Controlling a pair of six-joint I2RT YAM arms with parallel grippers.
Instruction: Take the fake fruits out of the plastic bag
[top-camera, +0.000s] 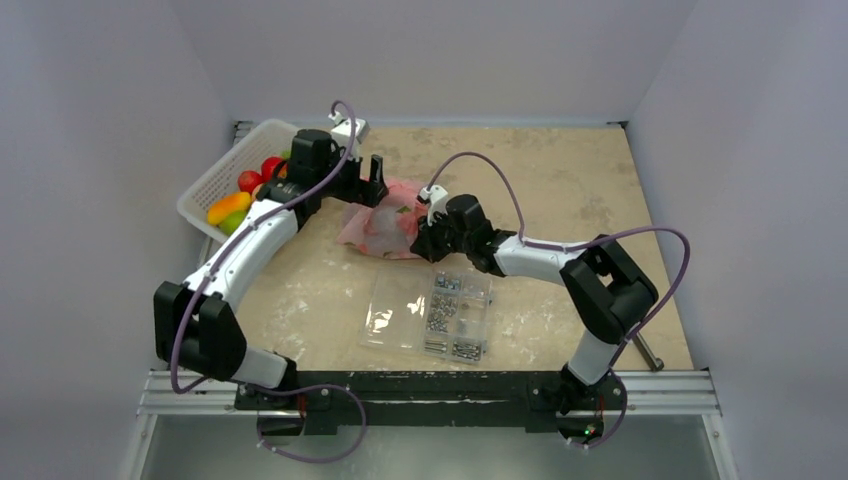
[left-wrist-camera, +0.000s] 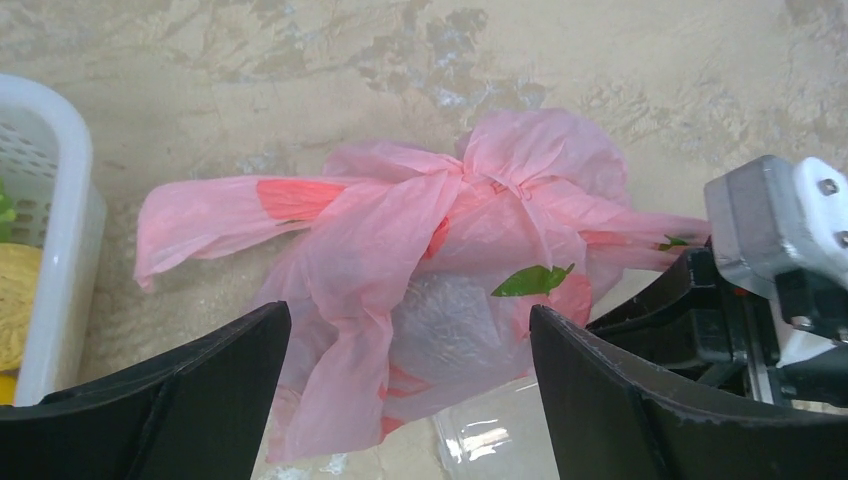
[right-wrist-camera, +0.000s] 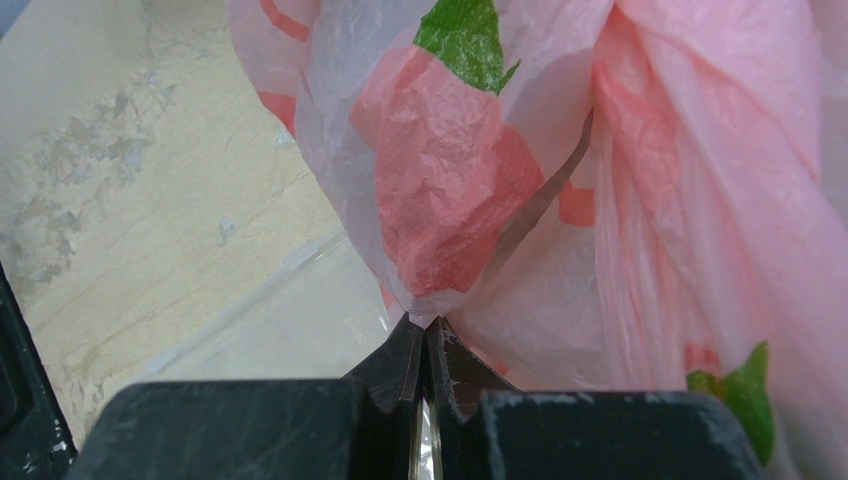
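The thin pink plastic bag, with red and green print, is crumpled near the table's middle. Its edge is pinched by my right gripper, which is shut on it. Over the bag's far left part, my left gripper stands open; in the left wrist view the bag spreads beneath and beyond its fingers, not gripped. No fruit shows through the bag. Fake fruits, among them a red one and a yellow-orange one, lie in the white basket at the back left.
A clear compartment box of small metal parts lies in front of the bag, its lid opened to the left. A metal rod rests by the front right edge. The table's back right is bare.
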